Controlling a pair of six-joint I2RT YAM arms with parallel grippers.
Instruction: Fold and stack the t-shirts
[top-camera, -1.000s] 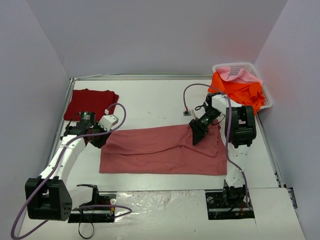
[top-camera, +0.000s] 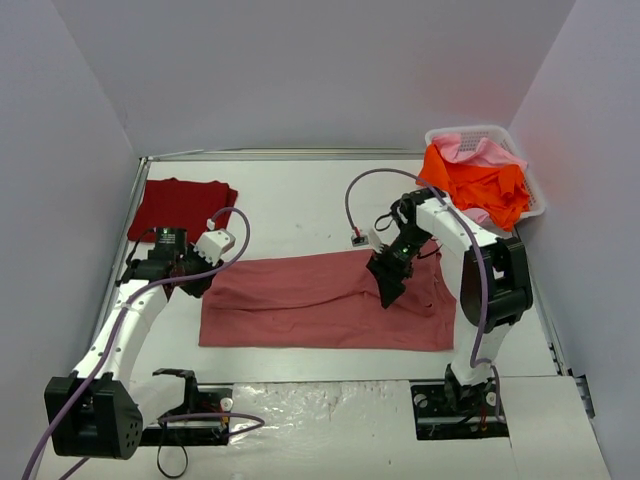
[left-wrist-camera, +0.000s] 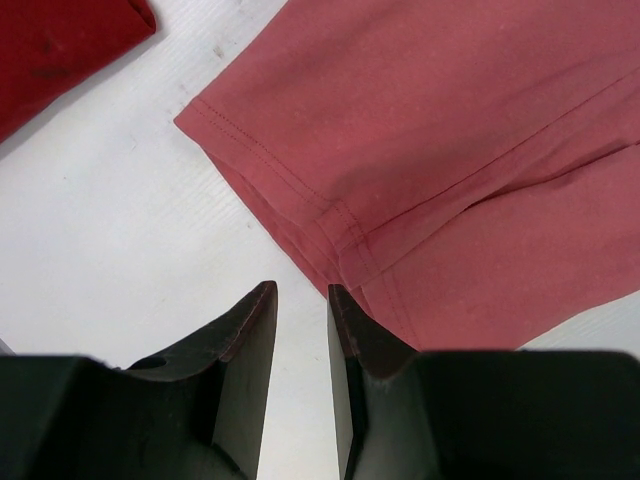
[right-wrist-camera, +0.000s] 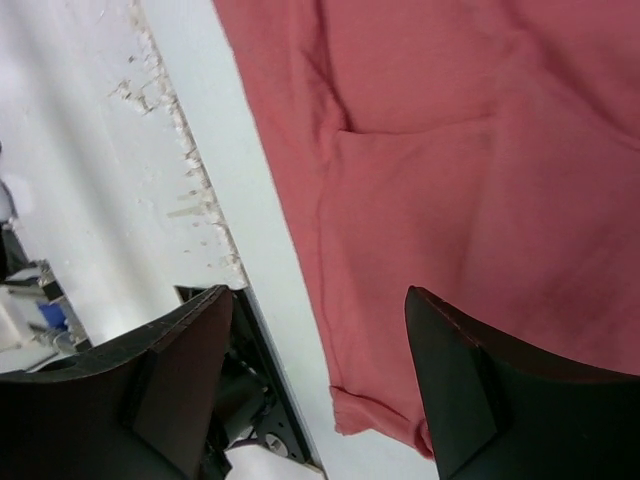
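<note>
A faded red t-shirt (top-camera: 290, 328) lies across the middle of the table, partly folded lengthwise, with its upper layer short of the front edge. Over its left end hovers my left gripper, fingers apart and nothing between them; the hem corner of the shirt (left-wrist-camera: 300, 190) is just beyond the tips. My right gripper is above the right part of the shirt (right-wrist-camera: 400, 220), its fingers part open with cloth visible below. Back left lies a folded dark red shirt (top-camera: 182, 205).
A white basket (top-camera: 537, 190) at the back right holds orange (top-camera: 480, 185) and pink cloth (top-camera: 490, 152). White table (top-camera: 310, 205) is bare behind the shirt, and a narrow bare strip runs along its front.
The right gripper moved slightly left and toward the front over the shirt. The left arm shifted only a little. The shirt looks the same.
</note>
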